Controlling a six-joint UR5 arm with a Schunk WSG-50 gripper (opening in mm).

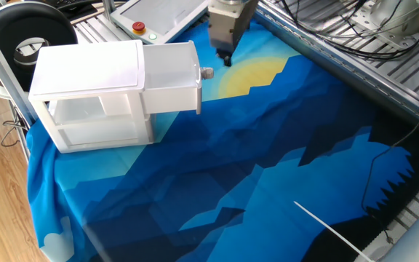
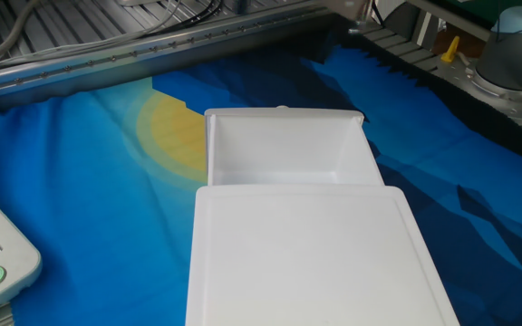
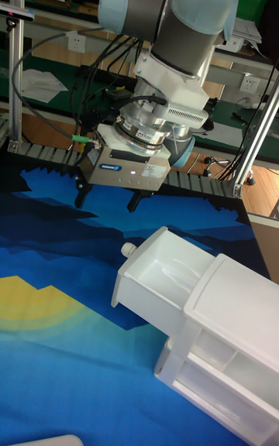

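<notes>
A white drawer cabinet (image 1: 86, 69) stands on the blue patterned cloth. Its upper drawer (image 1: 172, 76) is pulled out, and the inside (image 2: 288, 154) looks empty. The round knob (image 1: 207, 73) on that drawer's front shows clear of any finger; the knob (image 3: 128, 249) also shows in exterior view 3. Above the cloth, beyond the drawer front, hangs my gripper (image 3: 109, 198), its two dark fingers wide apart and nothing between them. Exterior view 2 shows only part of the gripper, at the top edge.
A tablet-like panel with a red button (image 1: 138, 28) lies behind the cabinet. A thin white stick (image 1: 329, 226) rests at the cloth's near right. Black cables (image 1: 340, 33) run along the metal edge. Much of the cloth is bare.
</notes>
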